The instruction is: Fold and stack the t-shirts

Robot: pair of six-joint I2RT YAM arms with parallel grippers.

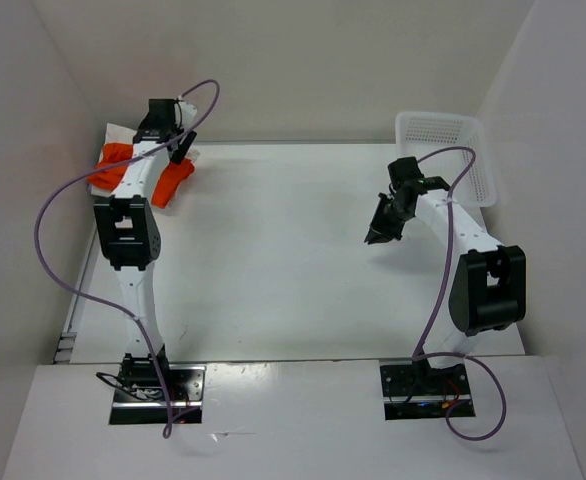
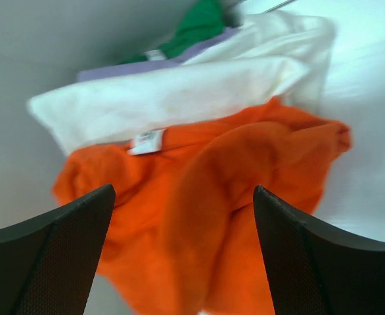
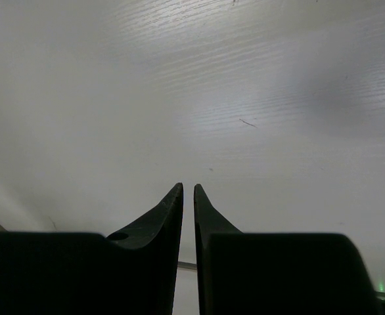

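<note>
In the far left corner lies a pile of shirts. On top is a rumpled orange shirt [image 1: 171,186], with a raised fold [image 2: 202,190] across its middle in the left wrist view. A white shirt [image 2: 173,98] shows beneath it, and behind that are purple [image 2: 159,64] and green cloth [image 2: 199,29]. My left gripper [image 1: 180,157] hovers over the orange shirt, its fingers [image 2: 67,252] wide apart and no cloth held between them. Over the bare table at right, my right gripper is shut, nothing visible between its tips.
A white basket [image 1: 487,165] stands empty at the back right, behind the right arm. The middle of the white table [image 1: 273,250] is clear. Walls close in on the pile at the left and back.
</note>
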